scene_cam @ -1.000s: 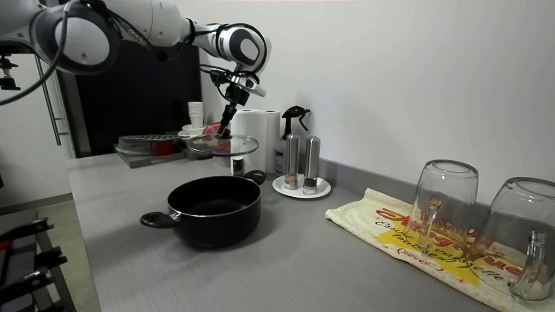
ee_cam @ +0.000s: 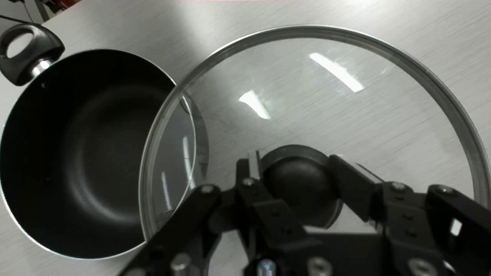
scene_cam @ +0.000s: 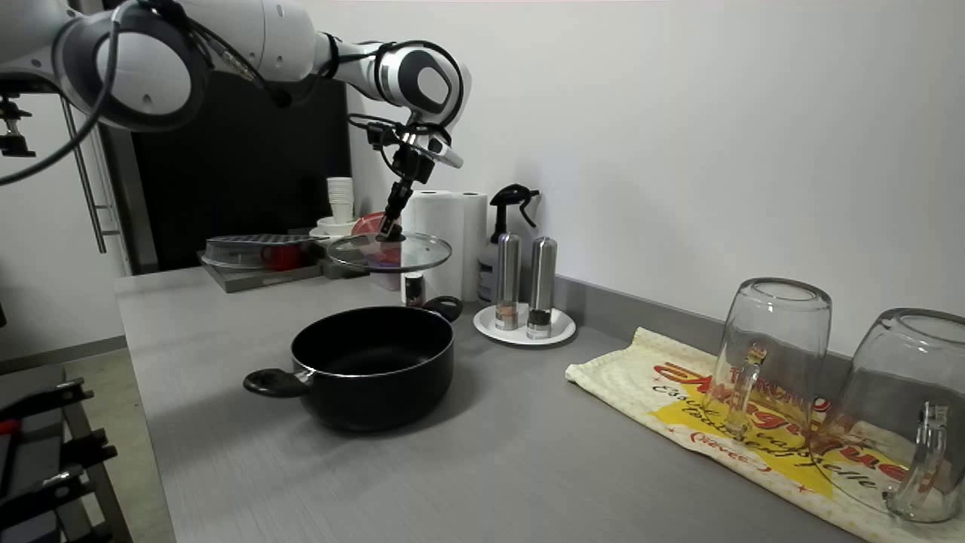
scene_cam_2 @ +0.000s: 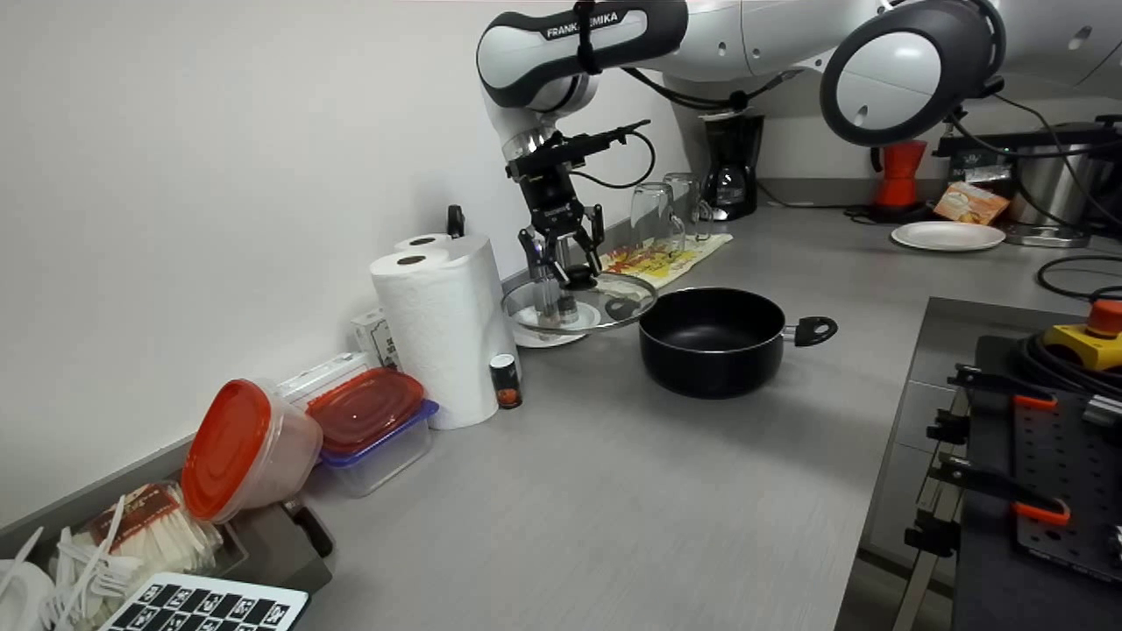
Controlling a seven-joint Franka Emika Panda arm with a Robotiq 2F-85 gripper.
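Note:
My gripper is shut on the round black knob [ee_cam: 299, 184] of a glass lid [ee_cam: 377, 105]. In exterior view 1 the lid [scene_cam: 421, 252] hangs in the air, behind and above a black pot [scene_cam: 389, 389] that stands uncovered on the counter. From exterior view 2 the lid [scene_cam_2: 621, 310] shows left of the pot [scene_cam_2: 710, 363], its edge close to the pot's rim in that view. In the wrist view the lid's left edge overlaps the right side of the pot [ee_cam: 92, 151], whose dark inside looks empty.
Paper towel rolls [scene_cam_2: 442, 326] and a small dark shaker [scene_cam_2: 505, 380] stand near the lid. A white plate [scene_cam: 525, 336] with two tall grinders is by the wall. Glass mugs [scene_cam: 769, 362] rest on a cloth [scene_cam: 651, 389]. The front counter [scene_cam_2: 610, 515] is clear.
Hardly anything differs: the lid has shifted very slightly to the right in exterior view 1, still in my gripper. The pot has stayed put.

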